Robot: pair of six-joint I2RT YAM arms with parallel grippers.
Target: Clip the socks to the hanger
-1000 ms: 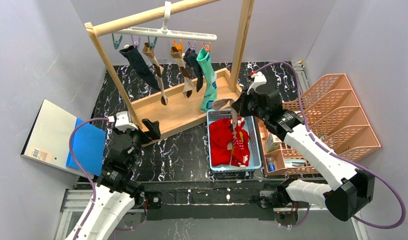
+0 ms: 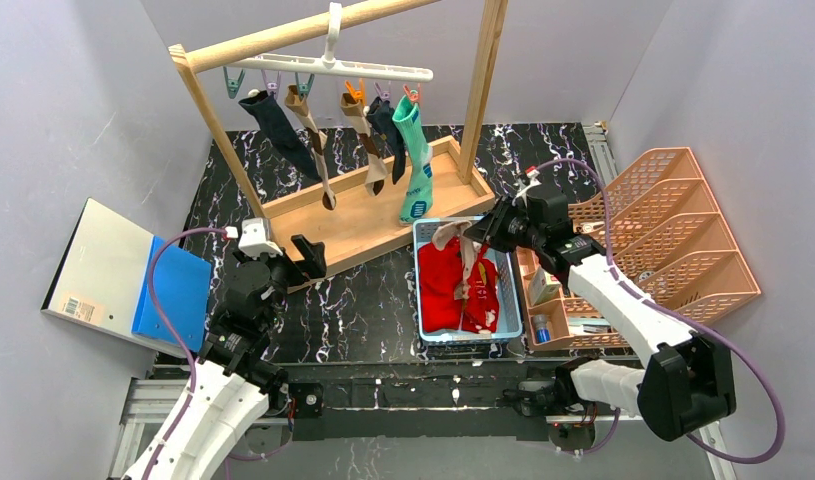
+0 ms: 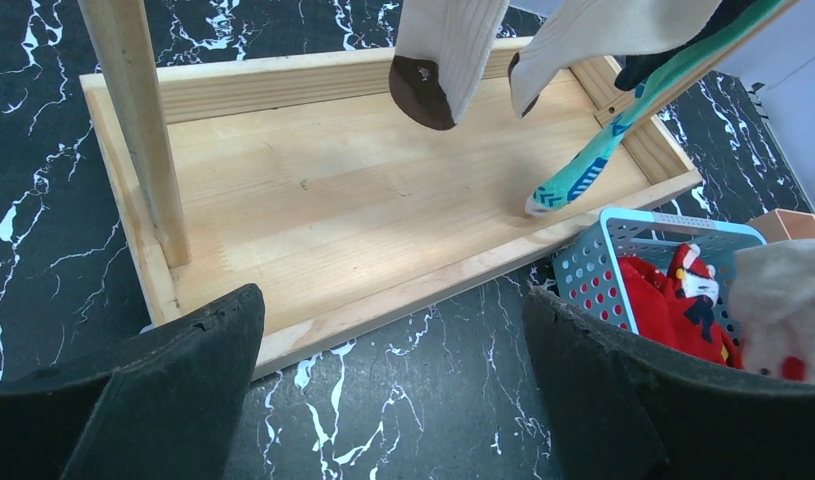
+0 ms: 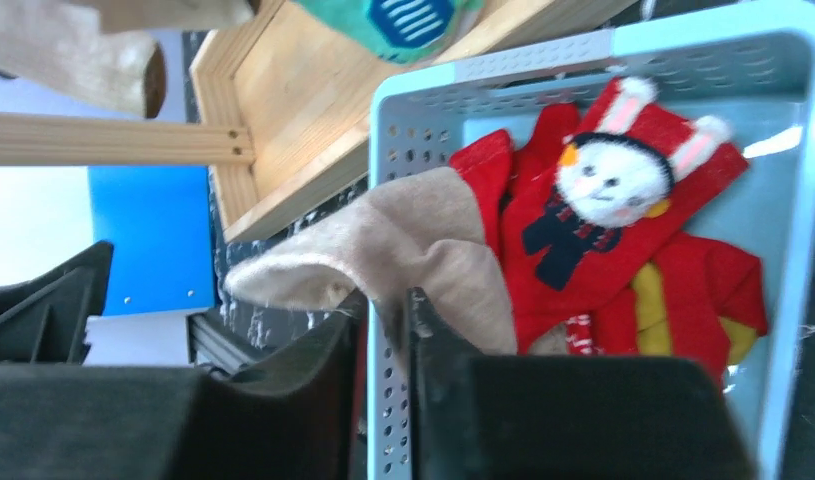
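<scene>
My right gripper point(image 2: 488, 225) is over the blue basket point(image 2: 420, 320) with a beige sock point(image 4: 423, 240) at its fingertips, partly draped on red socks point(image 4: 593, 250) in the basket; whether the fingers are shut on it is unclear. My left gripper stands open and empty before the wooden tray. Several socks hang from clips on the white hanger point(image 2: 283, 62): dark, beige-brown and a teal sock point(image 2: 415, 170) at the right.
The wooden frame and tray point(image 3: 313, 180) fill the back. An orange organizer point(image 2: 683, 220) is at the right, a blue folder point(image 2: 173, 300) at the left. Bare marble lies between left gripper and basket.
My right arm has shifted right and toward the front from above the basket's back, the beige sock moving with it. The left arm is nearly still.
</scene>
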